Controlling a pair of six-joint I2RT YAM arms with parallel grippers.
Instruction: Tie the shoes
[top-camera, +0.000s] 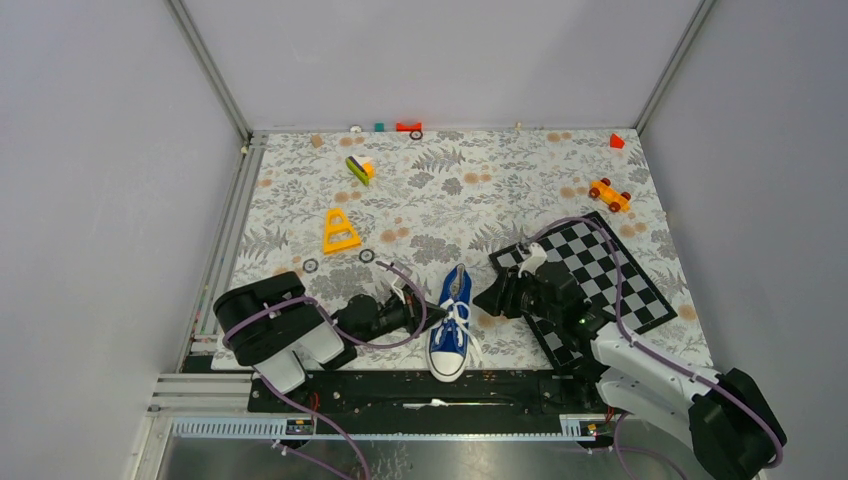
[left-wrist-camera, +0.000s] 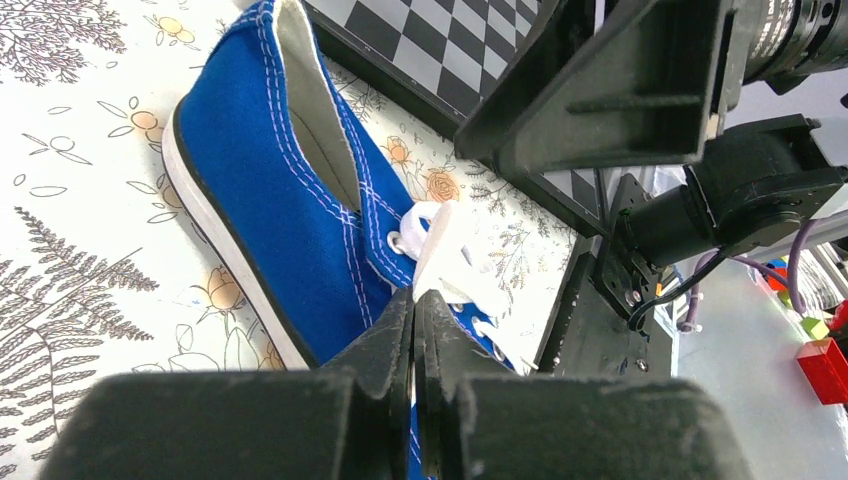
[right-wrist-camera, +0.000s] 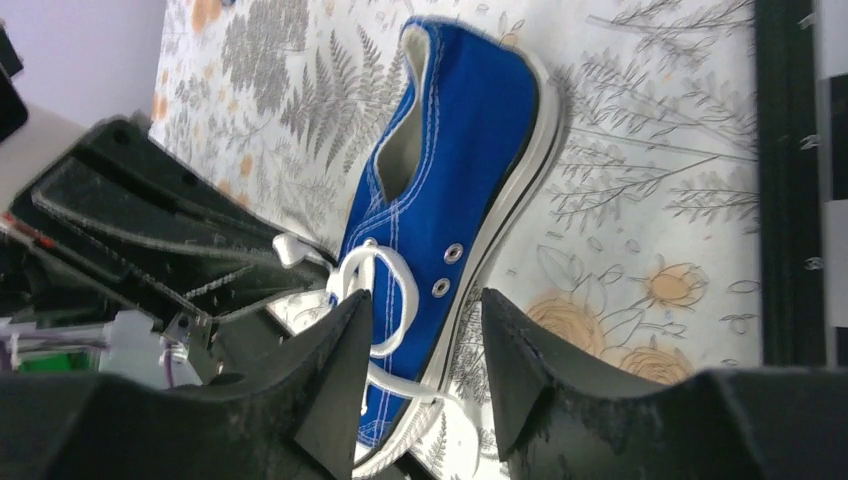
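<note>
The blue canvas shoe (top-camera: 448, 335) with a white toe cap stands on the patterned table, toe toward the front edge. My left gripper is shut on a white shoelace at the shoe's lacing, and a bit of the lace (right-wrist-camera: 290, 249) pokes out at its tips in the right wrist view. To the shoe's right, my right gripper has its fingers apart and nothing gripped between them. A lace loop (right-wrist-camera: 403, 290) stands over the eyelets, and one loose end (right-wrist-camera: 465, 435) hangs off the shoe's right side.
A black-and-white checkered board (top-camera: 625, 285) lies under and beside the right arm. Toward the back left are a yellow A-shaped piece (top-camera: 340, 245) and small toys; a yellow car (top-camera: 609, 195) sits at the back right. Behind the shoe the table is clear.
</note>
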